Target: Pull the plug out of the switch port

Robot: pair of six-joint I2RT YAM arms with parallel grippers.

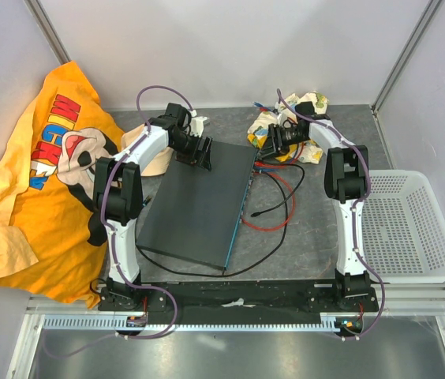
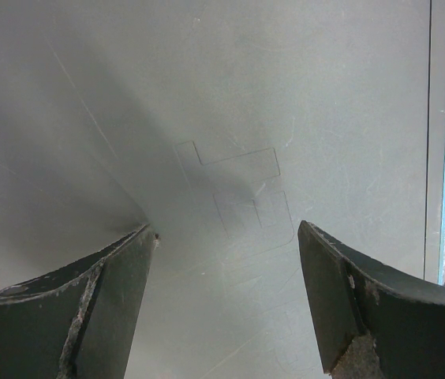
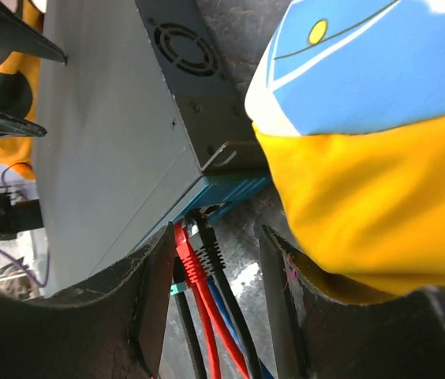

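A flat grey switch [image 1: 195, 209] lies in the middle, cables on its right side. In the right wrist view, red plugs [image 3: 183, 241] and black plugs [image 3: 205, 237] sit in ports at the switch's corner, with blue and further cables below. My right gripper is open, its fingers either side of these plugs, near but not visibly gripping. My left gripper is over the switch's top [image 2: 349, 95], open, nothing between its fingers.
A yellow cartoon cloth [image 1: 45, 189] covers the left; a crumpled cloth [image 3: 364, 197] lies behind the right gripper. A white basket [image 1: 408, 272] stands at the right. Loose cables cross the floor.
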